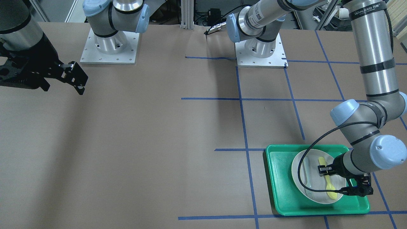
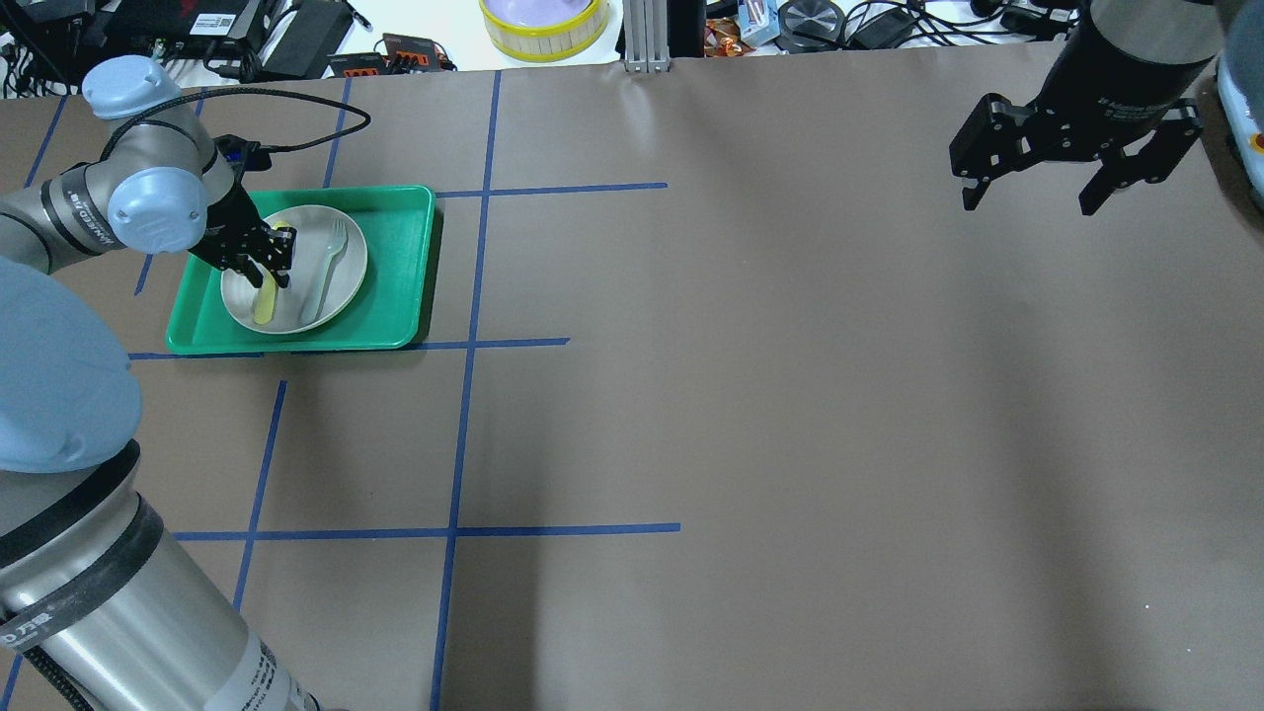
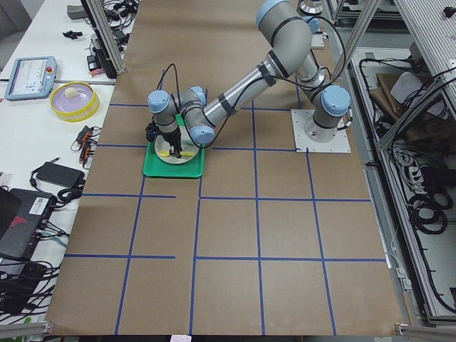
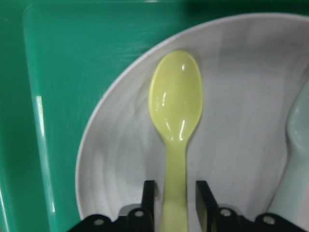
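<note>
A green tray (image 1: 282,198) holds a white plate (image 4: 241,82) with a yellow spoon (image 4: 175,101) and a pale blue-green utensil (image 4: 299,130), which shows as a fork in the top view. My gripper is low over the plate; in the wrist view its open fingers stand on either side of the yellow spoon's handle, with a gap to it.
The grid-taped table (image 2: 829,415) is largely bare. A second black gripper (image 2: 1066,166) hangs at the top right of the top view. The arms stand on white base plates, and cables and devices line the far edge in the top view.
</note>
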